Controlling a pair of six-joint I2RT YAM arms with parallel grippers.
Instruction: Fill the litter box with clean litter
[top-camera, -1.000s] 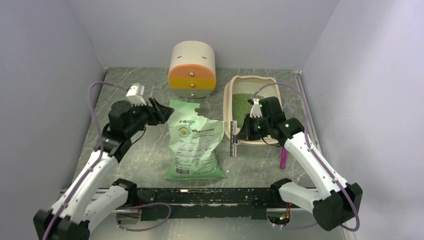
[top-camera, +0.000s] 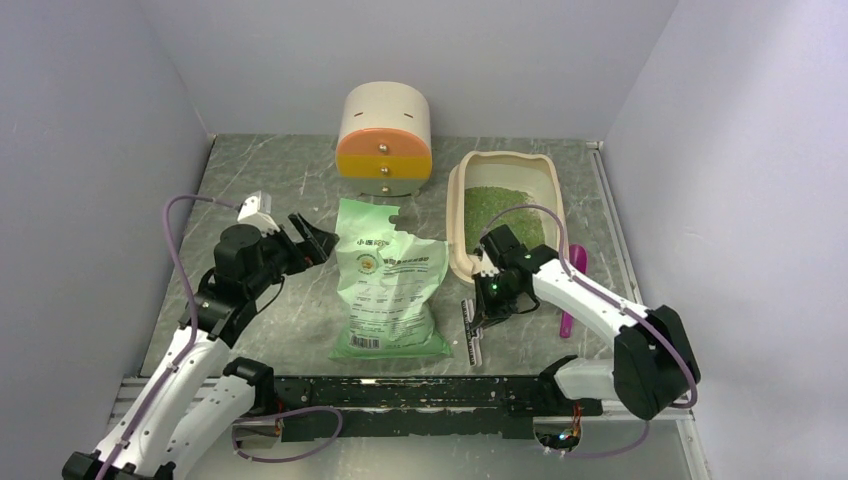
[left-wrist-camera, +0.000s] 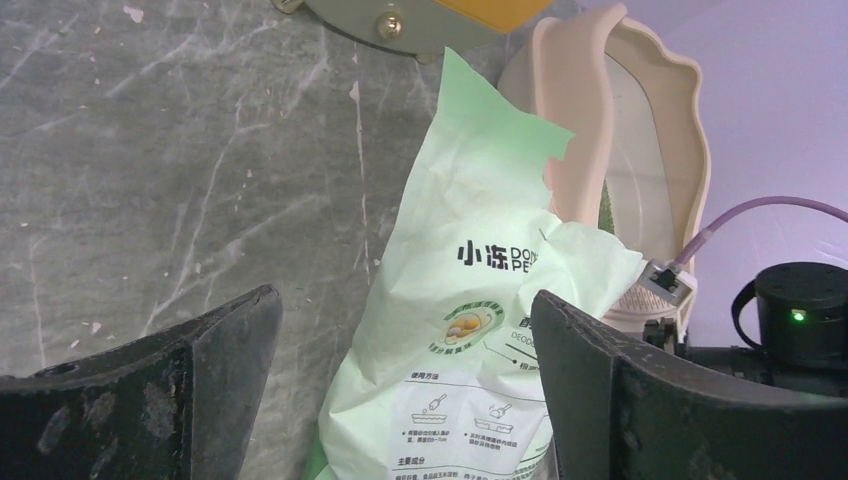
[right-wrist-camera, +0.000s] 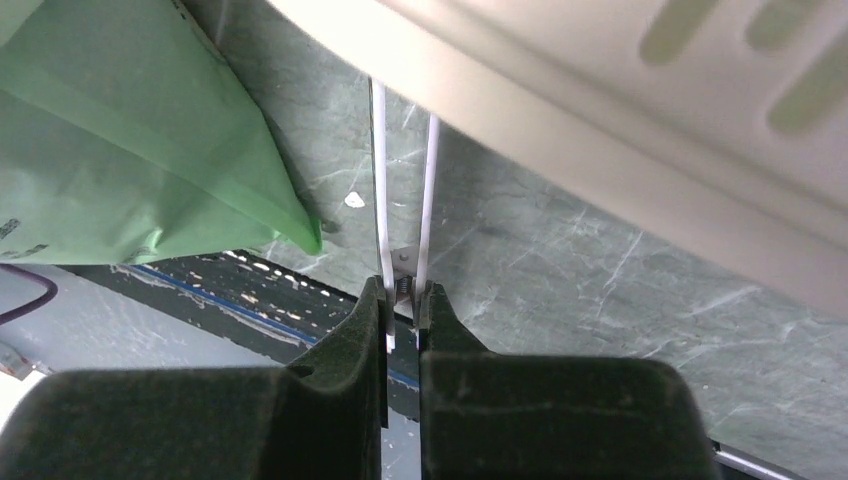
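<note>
The green litter bag (top-camera: 388, 290) stands in the middle of the table, its top torn and crumpled. My left gripper (top-camera: 320, 238) is open by the bag's upper left, with the bag (left-wrist-camera: 440, 330) showing beyond its fingers in the left wrist view. The litter box (top-camera: 458, 200), with green litter inside, sits at the right. My right gripper (top-camera: 478, 322) is shut on a light strip-like tool (right-wrist-camera: 432, 170), low over the table right of the bag, below the box's front rim (right-wrist-camera: 600, 140).
A drawer cabinet (top-camera: 383, 125) stands at the back. A magenta object (top-camera: 567, 320) lies along the right of the box. The table's left part (left-wrist-camera: 170, 180) is clear; its front edge is just below the bag.
My right gripper has moved down toward the front edge with the strip tool. My left gripper shifted slightly toward the table's front edge. The bag looks unchanged.
</note>
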